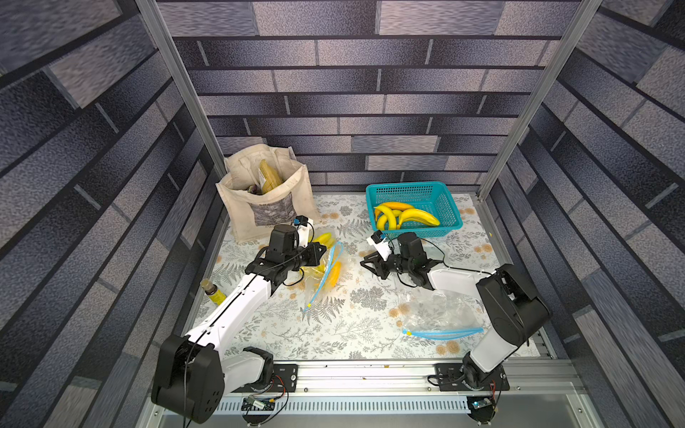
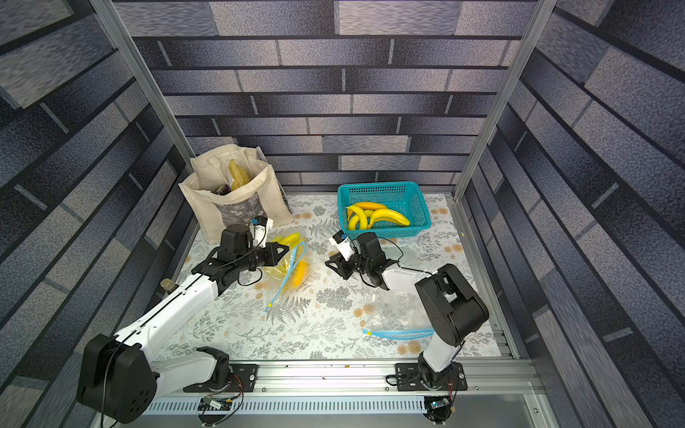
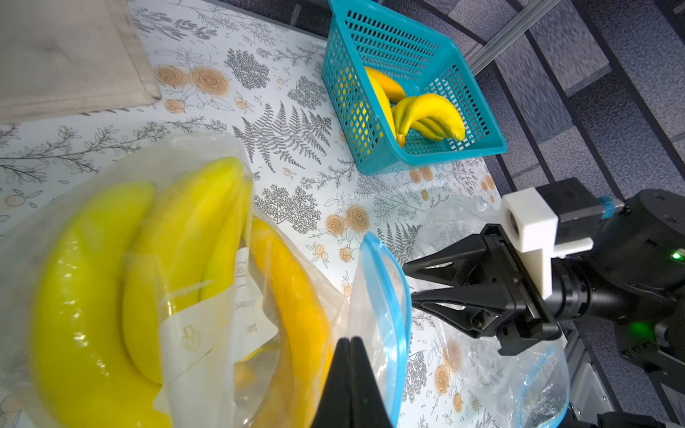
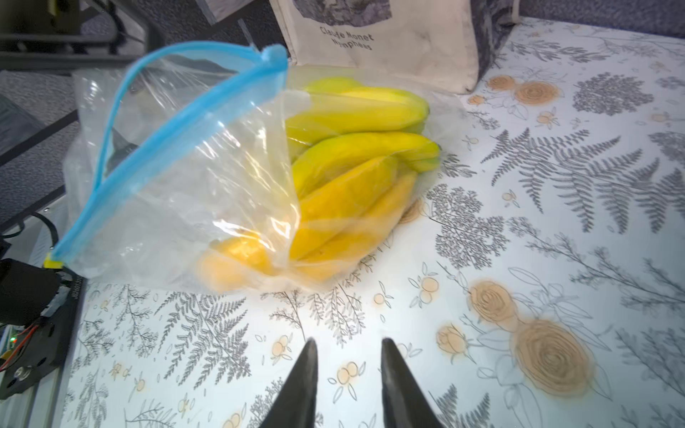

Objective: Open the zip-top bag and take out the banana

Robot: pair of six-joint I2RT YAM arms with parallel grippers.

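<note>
The clear zip bag (image 4: pixel 235 142) lies on its side at the left of the table with several yellow bananas (image 4: pixel 356 160) inside. Its blue zip strip is parted, and the right wrist view shows the mouth spread. My left gripper is shut at the mouth, and the thin film there appears pinched between its fingertips. Facing the strip from the right, my right gripper is open with a narrow gap between its fingers, which are empty and clear of the bag. A white label (image 3: pixel 249 321) shows among the bananas.
Behind on the right stands a teal basket (image 1: pixel 451 210) holding loose bananas. A canvas tote (image 1: pixel 246 221) fills the back left. Another clear bag with a blue strip (image 1: pixel 446 334) lies flat at front right. The front middle of the table is bare.
</note>
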